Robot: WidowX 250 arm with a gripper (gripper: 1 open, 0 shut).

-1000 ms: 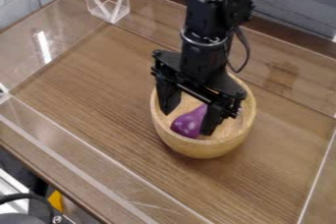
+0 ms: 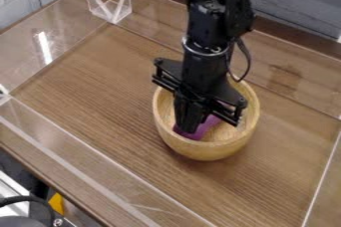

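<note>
A wooden bowl (image 2: 206, 146) sits on the table with a purple object (image 2: 205, 123) inside it. The black gripper (image 2: 189, 124) reaches down into the bowl, its fingertips at the purple object, which it partly covers. The fingers look close together; whether anything is between them cannot be made out.
The bare wooden table (image 2: 80, 92) is mostly clear to the left and front. A clear plastic piece (image 2: 110, 4) stands at the back left. A grey ledge runs along the back right. A dark cable and a yellow item show at the lower left edge.
The fingertips have drawn together over the purple object, hiding more of it. The bowl stays in place.
</note>
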